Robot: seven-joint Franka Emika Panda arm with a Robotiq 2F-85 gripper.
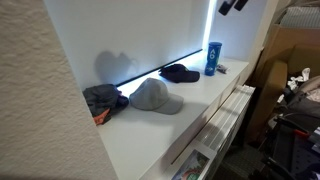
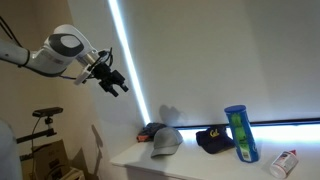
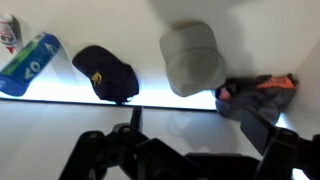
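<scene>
My gripper (image 2: 118, 87) hangs in the air above and to the left of the shelf in the second exterior view, open with nothing between its fingers. Only a bit of the gripper (image 1: 233, 6) shows at the top edge of the first exterior view. On the white shelf (image 1: 150, 135) lie a grey cap (image 1: 155, 96), a dark navy cap (image 1: 180, 73) with a yellow mark, and a dark crumpled cloth item (image 1: 103, 99) with some red on it. A blue cylindrical container (image 2: 241, 133) stands upright beyond the navy cap. From the wrist, the grey cap (image 3: 193, 58) appears ahead of the spread fingers.
A small white bottle (image 2: 284, 163) with red markings rests beside the blue container. The wall (image 1: 130, 35) closes off the shelf's back, with a bright light strip along it. A white ribbed radiator juts out below the front edge.
</scene>
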